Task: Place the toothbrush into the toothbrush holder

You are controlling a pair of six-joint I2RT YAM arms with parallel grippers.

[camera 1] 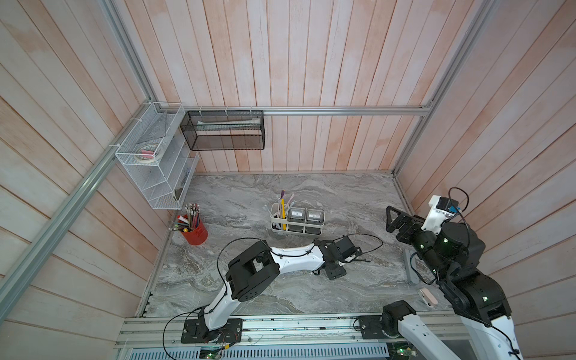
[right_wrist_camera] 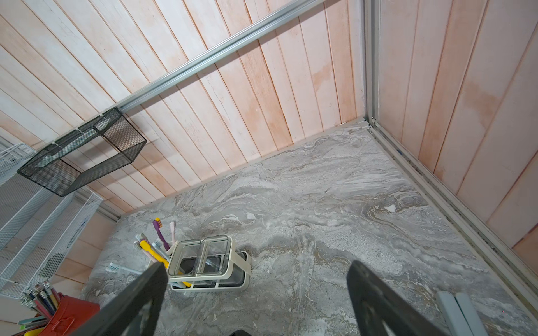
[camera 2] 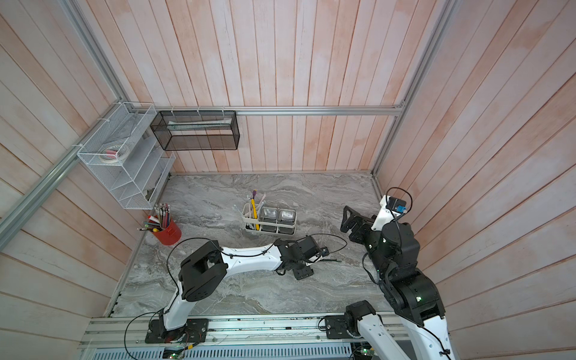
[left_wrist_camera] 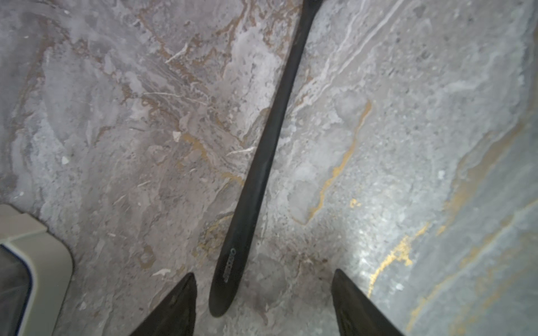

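Observation:
A slim black toothbrush (left_wrist_camera: 263, 162) lies flat on the marble-patterned table, with its handle end close to one finger (left_wrist_camera: 179, 305) of my left gripper. That gripper is open above the table, and the handle end lies between the lines of its fingers without visible contact. In the top left view the toothbrush (camera 1: 361, 259) is mostly hidden behind the left arm. The toothbrush holder (camera 1: 306, 225), a pale rack with two clear cups, stands behind the left arm with several brushes in its left part. My right gripper is open, empty and raised at the right side.
A red cup (camera 1: 195, 234) of pens stands at the table's left edge. Wire shelves (camera 1: 159, 156) and a black mesh basket (camera 1: 223, 130) hang on the walls. Grey bars (right_wrist_camera: 462, 313) lie at the right edge. The table's back right is clear.

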